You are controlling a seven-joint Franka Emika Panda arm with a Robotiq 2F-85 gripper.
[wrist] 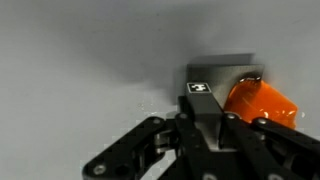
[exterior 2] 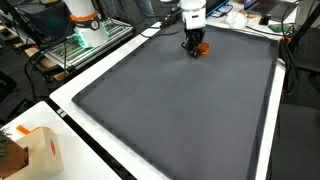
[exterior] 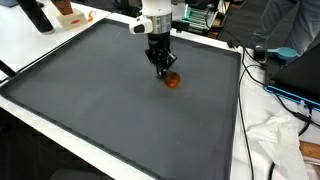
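My gripper is shut on a small dark piece with a black-and-white mark (wrist: 199,88) on its top end. Under and behind that piece shows a grey square block (wrist: 228,74). An orange, shiny, rounded thing (wrist: 262,102) sits right beside the fingers, partly covered by them. In exterior view 1 the gripper (exterior: 161,72) is low at the far part of the dark table, with the orange thing (exterior: 172,80) at its right. Exterior view 2 shows the orange thing (exterior 2: 203,48) next to the gripper (exterior 2: 191,50). Whether the held piece and the orange thing are joined, I cannot tell.
Most of the dark tabletop (exterior: 120,105) is bare, with a pale edge around it. Black cables (exterior: 250,62) run off the right side. White crumpled plastic (exterior: 272,140) lies beyond that edge. Another robot arm (exterior 2: 90,28) stands off the table at the left.
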